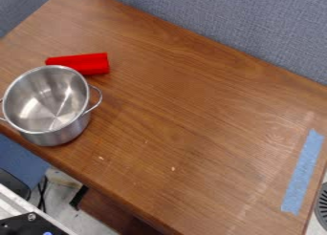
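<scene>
A stainless steel pot [46,105] with wire side handles stands at the left edge of the wooden table. Just behind it lies a long red block. No gripper can be made out in the camera view.
A strip of blue tape [301,170] runs along the right side of the table. Grey padded walls [255,24] border the back. A perforated metal piece [322,205] shows at the right edge. White and black hardware with cables sits at the bottom left. The table's middle is clear.
</scene>
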